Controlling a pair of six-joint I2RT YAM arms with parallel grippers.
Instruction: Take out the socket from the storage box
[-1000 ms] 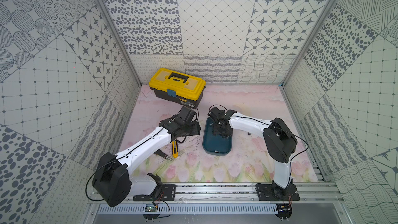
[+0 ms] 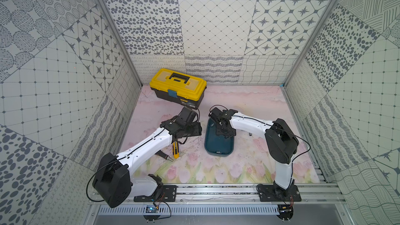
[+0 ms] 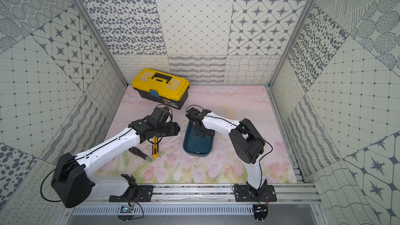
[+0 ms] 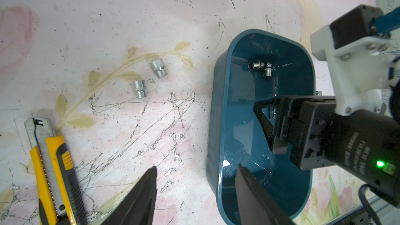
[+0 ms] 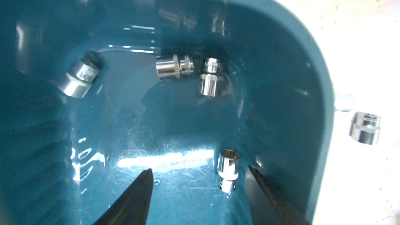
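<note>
The storage box is a deep teal bin in the middle of the table. In the right wrist view, several chrome sockets lie inside it: a tilted socket by the far wall at left, a lying socket and another socket near the far corner, and a socket close to the right wall. My right gripper is down in the box, open, its right fingertip beside that last socket; nothing is held. Left of the box, my left gripper hovers open and empty.
Two sockets lie on the table left of the box, a nearer socket and a socket. A yellow utility knife and a screwdriver lie farther left. Behind stands a yellow toolbox. The back right is open.
My right gripper has shifted very slightly to the right, and the teal box has slid slightly the same way. My left arm looks nearly still.
</note>
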